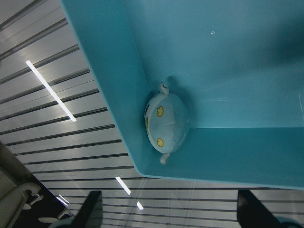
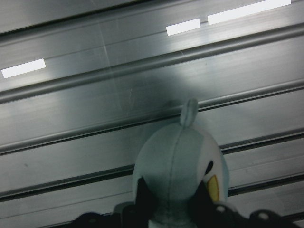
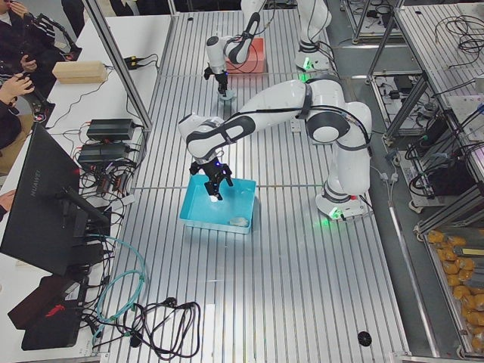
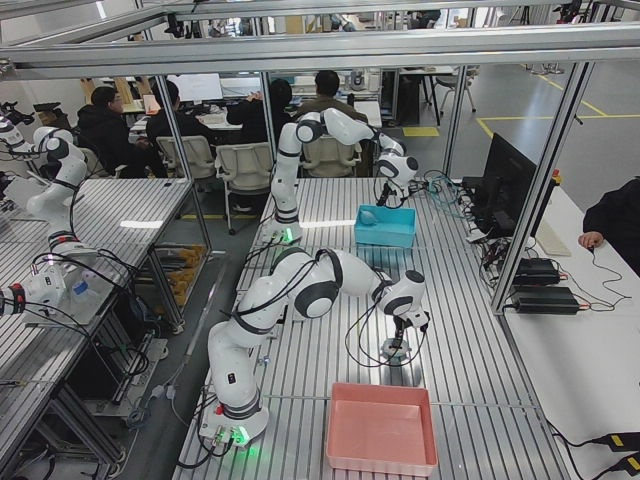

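A light blue plush toy (image 1: 167,124) with yellow marks lies in a corner of the blue bin (image 3: 193,215). My left gripper (image 3: 217,189) hangs open over that bin, its fingers apart at the bottom of the left wrist view. A second pale plush (image 2: 175,161) with a yellow beak is between the fingers of my right gripper (image 4: 397,342), low over the ribbed table short of the pink bin (image 4: 380,425). Whether those fingers grip it is hard to tell.
A monitor (image 3: 41,200), power boxes and loose cables line one side of the table (image 3: 272,280). Bare ribbed surface surrounds both bins. People sit beyond the frame's rails.
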